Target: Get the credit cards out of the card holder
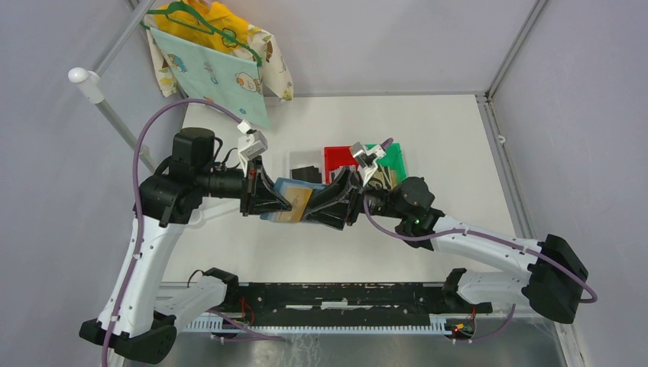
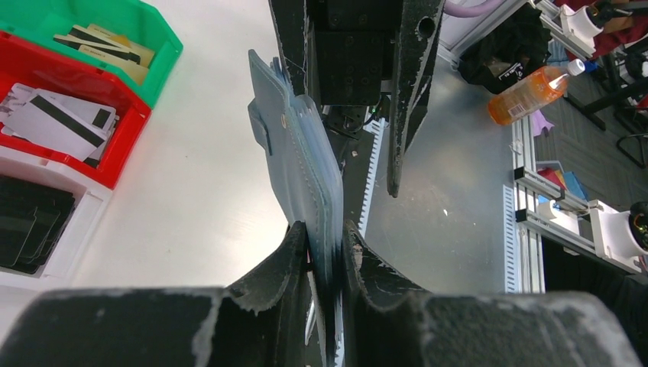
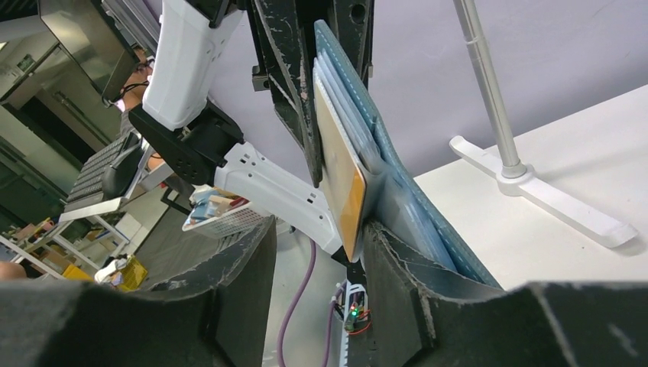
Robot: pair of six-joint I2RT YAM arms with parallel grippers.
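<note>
The blue card holder (image 1: 315, 186) is held up in the air between my two arms, its clear sleeves (image 3: 386, 187) fanned a little apart. My left gripper is shut on one end of it. In one sleeve shows a gold-and-white card (image 3: 341, 164), its orange edge facing my right gripper. The right gripper's fingers stand partly open at the card's edge, one finger (image 3: 256, 267) clear of the card and the other close beside it, against the sleeves. Whether that second finger touches the card, I cannot tell.
Behind the arms stand a white bin (image 2: 88, 210) with black cards, a red bin (image 2: 134, 141) with white cards and a green bin (image 2: 164, 57) with gold cards. A white stand's foot rests on the table at left. The front tabletop (image 1: 336, 264) is clear.
</note>
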